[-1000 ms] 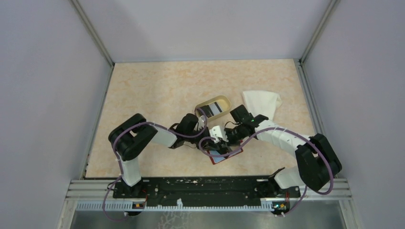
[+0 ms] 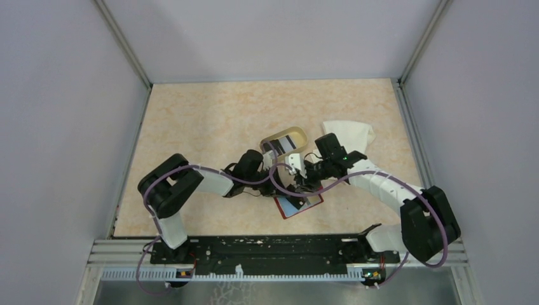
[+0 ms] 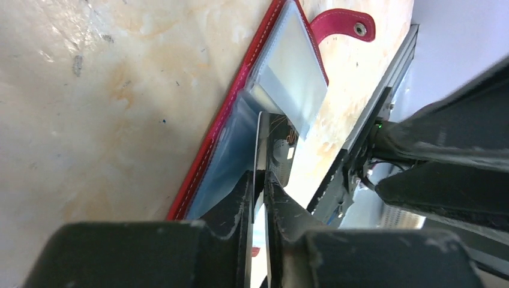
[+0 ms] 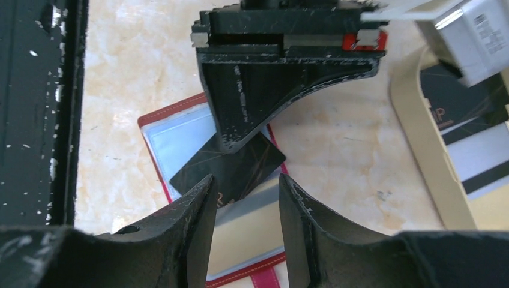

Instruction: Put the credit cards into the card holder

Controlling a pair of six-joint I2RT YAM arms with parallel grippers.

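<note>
The red-edged card holder [image 2: 301,210] lies open near the table's front, with clear sleeves. A black card [image 4: 222,171] lies on it. In the left wrist view, my left gripper is at that card [image 3: 279,144] in a sleeve, fingertips close together at its edge; whether they grip it cannot be told. My right gripper is above the holder, its fingers part open with no card visible between them. In the top view both grippers crowd over the holder, partly hiding it.
A beige tray [image 2: 298,135] with more cards stands behind the grippers. A white cloth [image 2: 351,133] lies at the back right. The left and back of the table are otherwise clear.
The right arm has moved back and to the right, uncovering more of the holder. The left arm has shifted slightly.
</note>
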